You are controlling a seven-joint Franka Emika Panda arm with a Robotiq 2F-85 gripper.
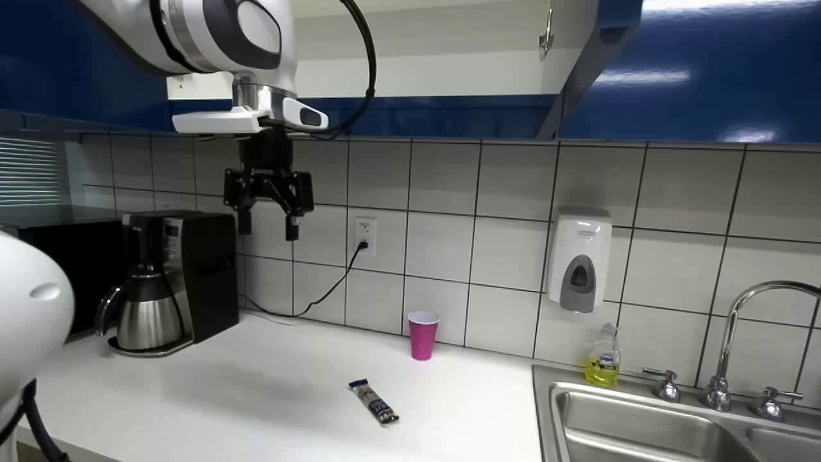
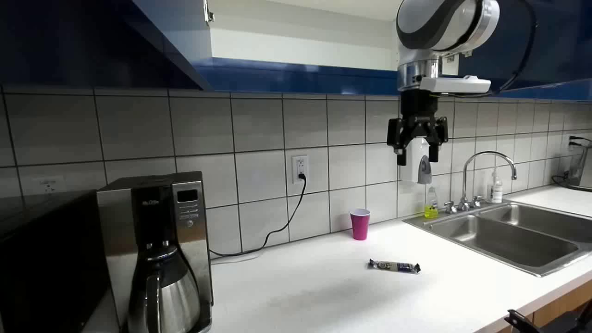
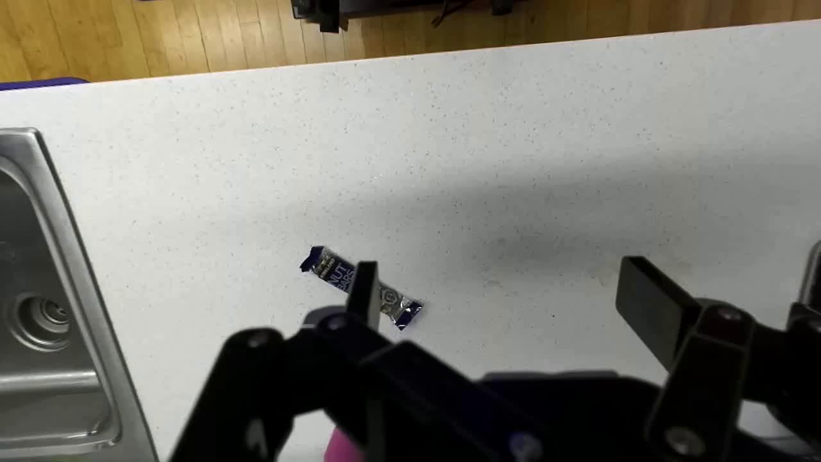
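A nut bar in a dark blue and silver wrapper (image 1: 374,402) lies flat on the white counter, in front of a pink cup (image 1: 423,336) that stands upright near the tiled wall. High above the counter hangs my gripper (image 1: 267,231), pointing down, its fingers spread with nothing between them. In the wrist view one finger (image 3: 365,292) covers the middle of the nut bar (image 3: 334,269), though the bar is far below it. Only a sliver of the pink cup (image 3: 340,448) shows at the bottom there, the rest hidden behind the gripper.
A coffee maker (image 1: 208,269) with a steel carafe stands at the left against the wall, its cord running to an outlet (image 1: 366,235). To the right are the sink (image 1: 639,427), a dish soap bottle (image 1: 603,362) and a wall dispenser (image 1: 579,262). Much of the counter is clear.
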